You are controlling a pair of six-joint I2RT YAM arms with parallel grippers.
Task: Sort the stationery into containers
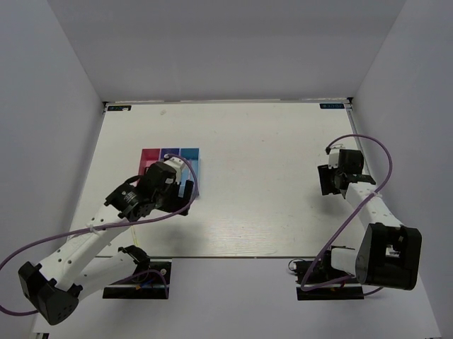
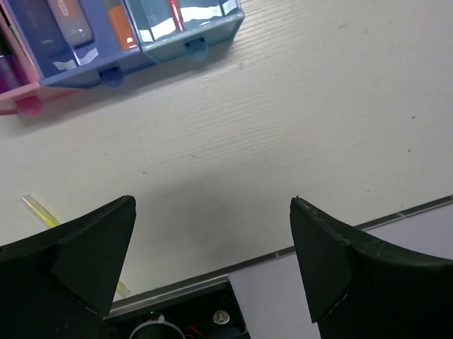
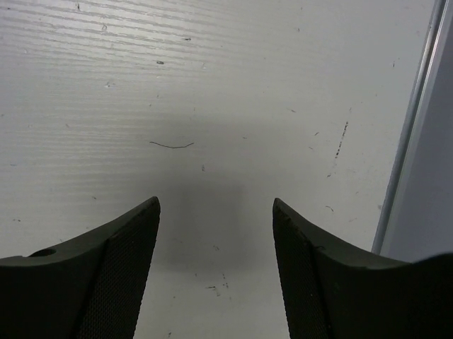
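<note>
Side by side on the left of the table stand a pink container (image 1: pixel 150 155), a dark blue container (image 2: pixel 62 69) and a light blue container (image 2: pixel 211 30). Items lie inside: a whitish glue-like tube (image 2: pixel 69 21) and an orange piece (image 2: pixel 122 28) in the dark blue one, a red pen (image 2: pixel 175 14) in the light blue one. A yellow stick (image 2: pixel 39 211) lies on the table, partly covered by a finger of my left gripper. That gripper is open and empty. Over bare table at the right, my right gripper is open too.
The middle of the white table (image 1: pixel 262 169) is clear. Its front edge (image 2: pixel 283 252) passes just below the left gripper in the left wrist view. A metal rail (image 3: pixel 410 134) and grey wall bound the right side.
</note>
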